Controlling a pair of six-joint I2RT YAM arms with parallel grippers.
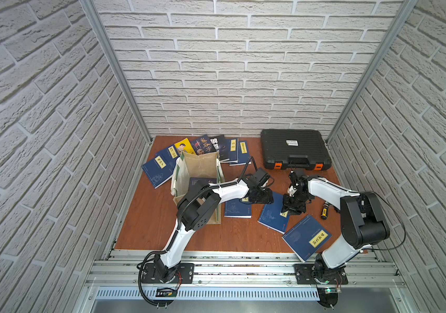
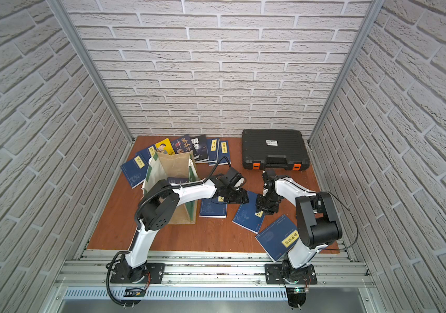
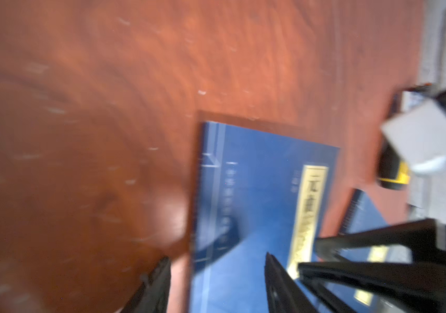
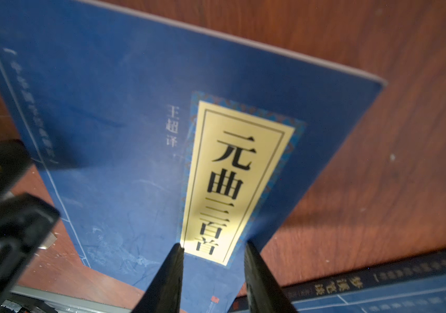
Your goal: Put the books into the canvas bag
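Observation:
A blue book with a yellow title label lies at table centre-right. At its label-side edge is my right gripper, shut on it with one finger over the cover; the fingers do not meet. My left gripper is open over the spine side, nothing gripped. A second blue book lies left of these, partly under my left arm; a third is by the front right. The canvas bag stands open at the left with a dark book inside, partly hidden by the left arm.
Several books line the back left, including a yellow one. A black case fills the back right. A small black-and-yellow item lies beside my right arm. The front left table is bare.

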